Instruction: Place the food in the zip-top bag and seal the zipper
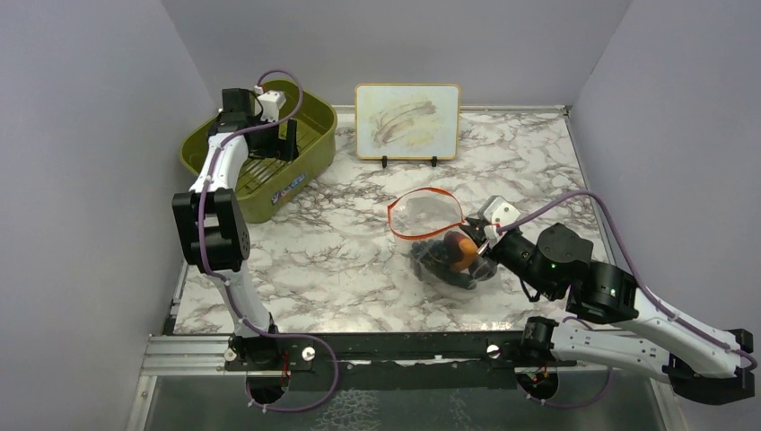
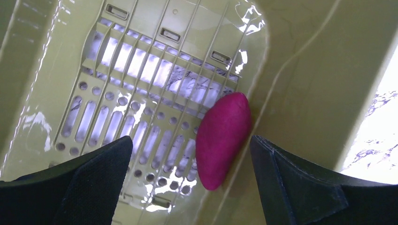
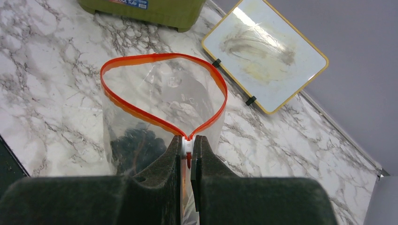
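Note:
A clear zip bag with an orange-red rim [image 3: 133,61] hangs with its mouth open, one end of the zipper pinched by my shut right gripper at the white slider [image 3: 187,144]. Inside it lie dark pieces and an orange round item [image 1: 464,251]. In the left wrist view, a purple sweet-potato-shaped food [image 2: 224,140] lies on the slatted floor of the green tub [image 2: 324,70], against its right wall. My left gripper is open above it, fingers apart, nothing between them; the food sits right of the middle of the gap.
The tub's wall [image 1: 310,171] rises around the left gripper. A whiteboard [image 1: 407,121] stands on small black feet at the back. The marble table [image 1: 310,269] is bare between tub and bag.

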